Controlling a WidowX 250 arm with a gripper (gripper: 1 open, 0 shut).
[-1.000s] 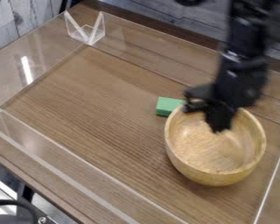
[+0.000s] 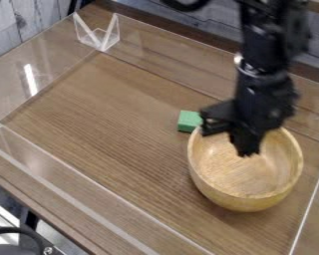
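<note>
My black gripper (image 2: 245, 133) hangs over the back part of a round wooden bowl (image 2: 242, 184), its fingertips low near the bowl's rim; it appears shut, with nothing visible between its fingers. A small green block (image 2: 189, 122) lies on the wooden table just behind the bowl's left side, partly hidden by the bowl or beside its rim. The bowl looks empty where visible.
The table (image 2: 96, 129) is clear to the left. A clear plastic V-shaped piece (image 2: 96, 32) stands at the back left. Pale edging runs along the left and right of the table, and a dark cable lies at the bottom left.
The arm has shifted over the bowl's back side, now a little lower and left of where it was about a second ago. The bowl and green block are essentially unmoved.
</note>
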